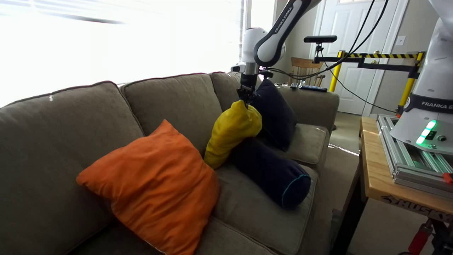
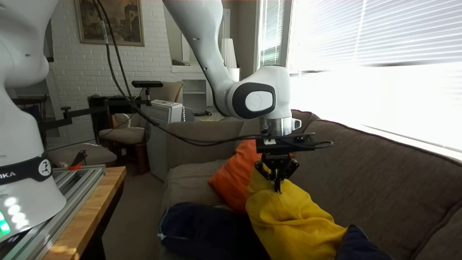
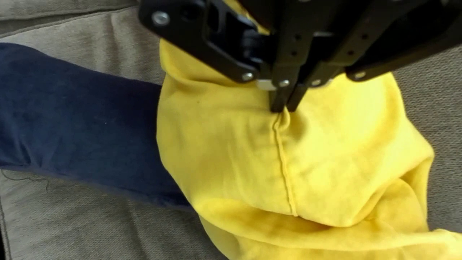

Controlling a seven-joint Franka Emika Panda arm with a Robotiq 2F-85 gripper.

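Note:
A yellow pillow (image 1: 231, 131) rests on the sofa, leaning over a dark blue bolster. My gripper comes down onto its top from above and is shut on it. In the wrist view, a small fold of the pillow's seam is pinched between the fingertips, and the seam (image 3: 282, 164) runs down from there. Exterior view 2 shows the gripper (image 2: 277, 189) at the crest of the yellow pillow (image 2: 294, 221). The pillow's lower part is partly hidden in each view.
An orange pillow (image 1: 155, 185) lies beside the yellow one. The dark blue bolster (image 1: 276, 172) points toward the sofa's front edge, and a dark blue pillow (image 1: 274, 112) stands near the far armrest. Behind them rises the sofa back (image 1: 174, 104). Bare seat shows in front.

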